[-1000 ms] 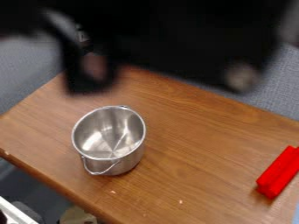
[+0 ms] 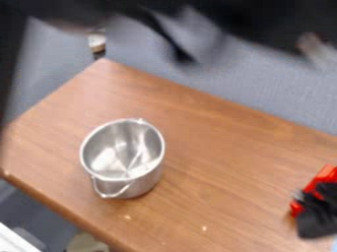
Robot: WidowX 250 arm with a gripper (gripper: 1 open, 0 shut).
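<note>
A steel pot (image 2: 122,157) with a wire handle stands on the left half of the wooden table. A red object (image 2: 312,185) lies at the right edge, partly covered by a dark, blurred shape at the lower right that looks like the gripper (image 2: 316,212). Whether it is shut, or has anything between its fingers, is not clear. More blurred dark arm parts hang across the top of the view.
A grey fabric partition stands beyond the table's back edge. The middle of the table, right of the pot, is clear. A white object (image 2: 14,241) is at the lower left, off the table.
The dark mass of the arm has lifted away from the middle of the view, and a dark shape now sits over the red object at the right.
</note>
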